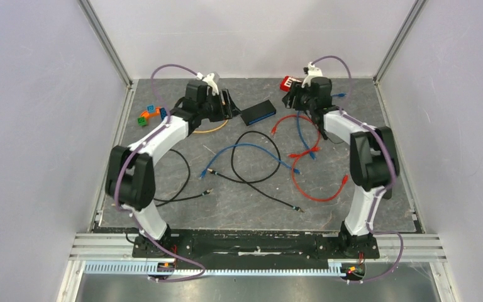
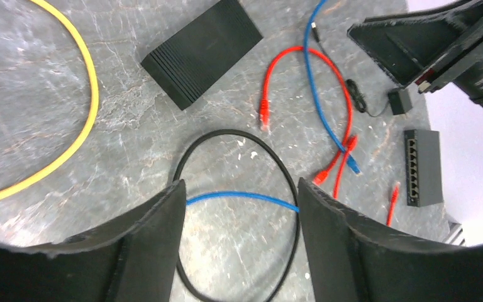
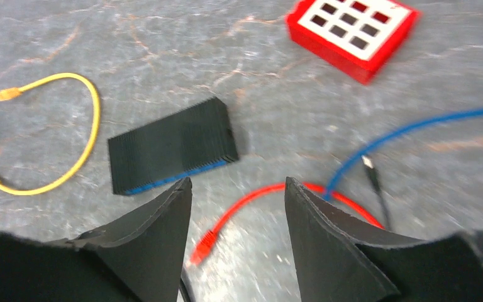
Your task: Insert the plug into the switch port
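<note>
A black box with a ribbed top and blue strip (image 1: 258, 112), seen also as a ribbed block (image 2: 201, 50), lies tilted on the grey table, with both grippers raised apart from it. My left gripper (image 1: 229, 110) and right gripper (image 1: 289, 99) are open, with only table and cables showing between their fingers. A dark switch with a row of ports (image 2: 421, 167) lies at the right. Red plugs (image 3: 202, 248), blue plugs (image 2: 352, 165) and yellow plugs (image 3: 6, 94) lie loose on the table; none is in a gripper.
A red box with white top (image 3: 330, 38) stands at the back. Coloured blocks (image 1: 152, 115) lie at back left. Black cables (image 2: 267, 148) and a small adapter (image 2: 400, 100) are spread about. The front middle has some bare table.
</note>
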